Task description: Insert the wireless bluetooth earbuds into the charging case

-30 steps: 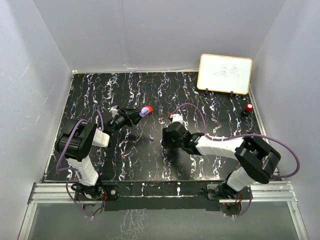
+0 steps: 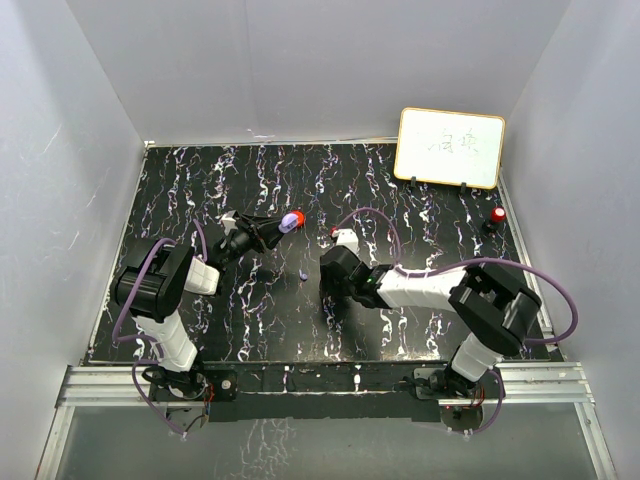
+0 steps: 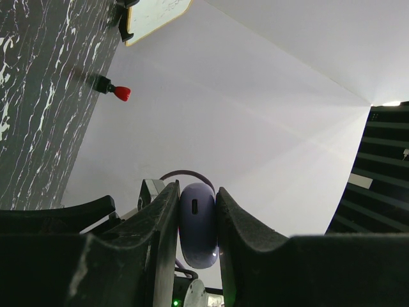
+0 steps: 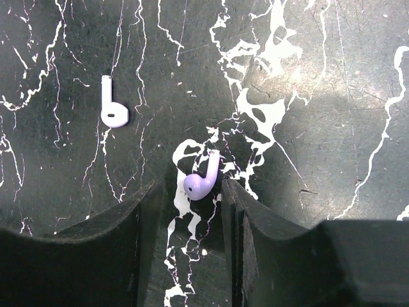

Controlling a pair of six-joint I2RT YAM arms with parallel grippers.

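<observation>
A lilac charging case (image 3: 198, 225) is clamped between the fingers of my left gripper, which is shut on it; in the top view the case (image 2: 289, 222) is raised above the table. One lilac earbud (image 4: 202, 178) lies on the marbled table, just ahead of the gap between my right fingertips in the right wrist view. My right gripper points down, part open, with its fingers on both sides of that gap and nothing gripped. A second earbud (image 4: 112, 106) lies farther up and left; in the top view it shows as a small earbud (image 2: 303, 275).
A whiteboard (image 2: 449, 147) leans at the back right, with a red-topped object (image 2: 496, 215) below it. Behind the case is a red round thing (image 2: 299, 215). Much of the marbled table (image 2: 270, 320) is bare.
My right arm has shifted slightly left and toward the back in the top view. The left arm and the case have stayed where they were.
</observation>
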